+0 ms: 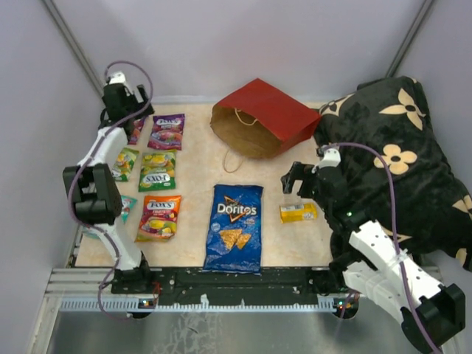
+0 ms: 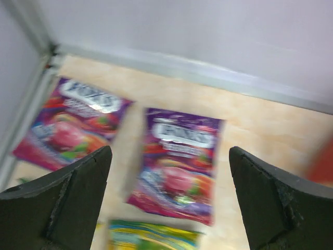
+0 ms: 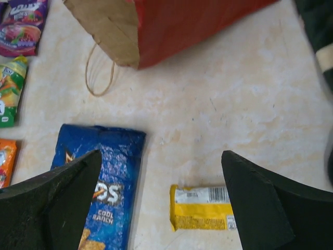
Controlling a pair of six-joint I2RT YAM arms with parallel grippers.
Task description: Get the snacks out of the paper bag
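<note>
The red paper bag [image 1: 276,107] lies on its side at the back of the table, its brown mouth facing front left. My left gripper [image 1: 149,101] is open above the back left corner, over two purple Fox's packs [image 2: 179,166], with nothing between its fingers. Two green-yellow Fox's packs [image 1: 155,171], an orange one [image 1: 158,218] and a teal one [image 1: 127,206], partly under the left arm, lie in front of these. A blue Doritos bag [image 1: 234,228] is front centre. My right gripper [image 1: 293,178] stands open and empty, above and behind a small yellow pack [image 1: 298,212].
A dark flowered cushion [image 1: 398,147] fills the right side beside the right arm. Bare table [image 1: 195,155] shows between the left packs and the paper bag. A grey wall [image 1: 221,44] rises behind the table.
</note>
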